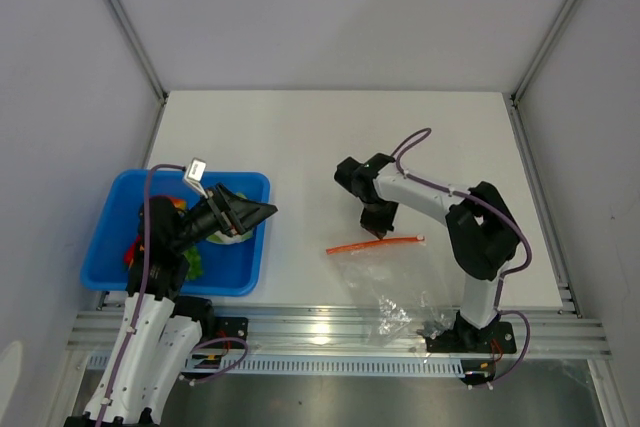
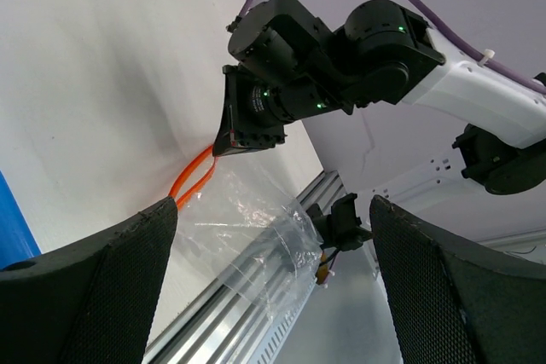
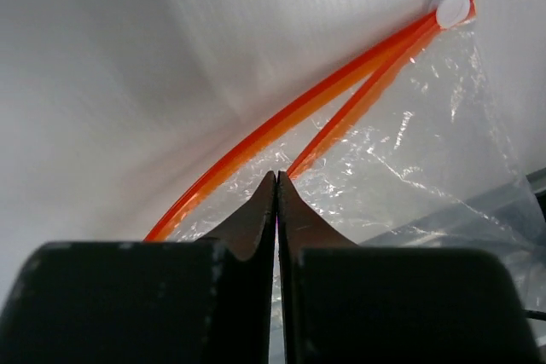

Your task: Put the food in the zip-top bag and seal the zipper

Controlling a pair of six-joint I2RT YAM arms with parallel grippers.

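The clear zip top bag [image 1: 395, 277] lies flat near the front edge, right of centre, its orange zipper strip [image 1: 350, 246] to the back. My right gripper [image 1: 379, 234] is shut at that strip. In the right wrist view, the near orange strip [image 3: 367, 87] ends between the right fingertips, apart from the far strip [image 3: 230, 159], so the mouth gapes there. A white slider [image 3: 452, 8] sits where both strips meet. Open and empty, my left gripper [image 1: 262, 217] hangs above the blue bin [image 1: 225, 285]. Food inside includes a green piece [image 1: 193, 261] and a whitish-green piece [image 1: 228, 238], partly hidden by the arm.
The white tabletop [image 1: 300, 137] is bare at the back and between bin and bag. A metal rail [image 1: 320, 322] runs along the front, with the bag's lower end over it. Grey walls close in the sides and back.
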